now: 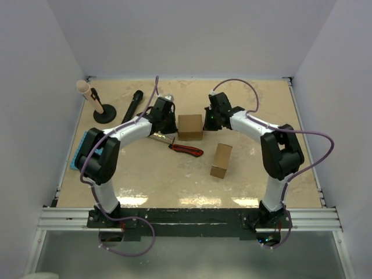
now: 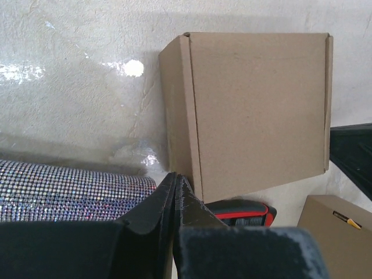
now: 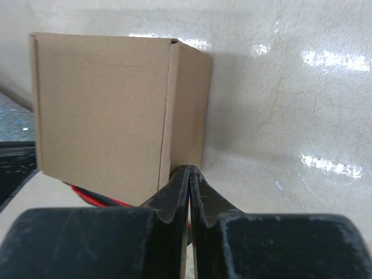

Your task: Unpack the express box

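Observation:
A closed cardboard box (image 1: 190, 127) sits mid-table between my two grippers. My left gripper (image 1: 174, 129) is shut at the box's left side; in the left wrist view its tips (image 2: 178, 179) touch the side of the box (image 2: 256, 104), with nothing visible between them. My right gripper (image 1: 207, 128) is also shut, its tips (image 3: 188, 173) against the right side of the box (image 3: 102, 110), nothing seen between them.
A red-black box cutter (image 1: 185, 149) lies just in front, a second box (image 1: 221, 160) at front right, a glittery roll (image 1: 161, 137) at left. A stand (image 1: 104, 113), black tool (image 1: 133, 104) and blue object (image 1: 79, 152) occupy the far left.

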